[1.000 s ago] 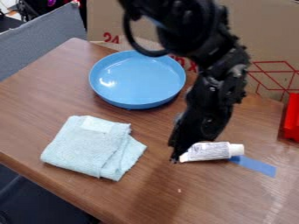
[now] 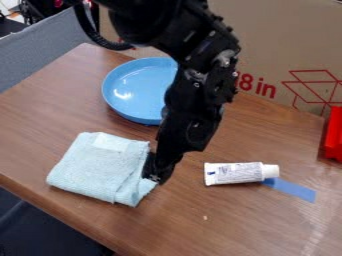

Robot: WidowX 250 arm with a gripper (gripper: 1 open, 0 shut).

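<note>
My black gripper [image 2: 158, 168] reaches down from the top centre, its tip low at the right edge of a folded pale blue towel [image 2: 94, 165], partly over it; the detail of its fingers is dark and hard to make out. A white tube [image 2: 234, 173] lies to the right on a strip of blue tape [image 2: 294, 190]. Behind the arm is a blue plate [image 2: 127, 90], partly hidden by it.
The wooden table [image 2: 201, 225] is clear at the front and left. A red object [image 2: 333, 135] sits at the right edge. A cardboard panel [image 2: 281, 65] stands behind; the table's front edge runs along the lower left.
My gripper has moved left from beside the tube to the towel's right edge. The towel and tube look unmoved.
</note>
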